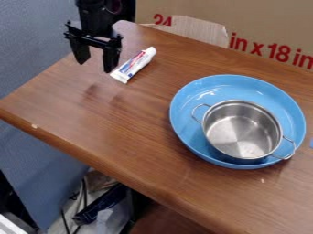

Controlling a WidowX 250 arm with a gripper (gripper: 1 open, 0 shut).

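My black gripper [94, 57] hangs over the back left of the wooden table, its two fingers apart with nothing seen between them. Just right of it a white toothpaste tube [134, 65] with red and blue print lies diagonally on the tabletop. A steel pot [240, 128] with two wire handles stands inside a light blue plate [196, 94] on the right side of the table.
A cardboard box [263, 27] with red print forms the backdrop. The front left and middle of the table [110, 119] are bare. Beyond the left edge, cables and bags lie lower down.
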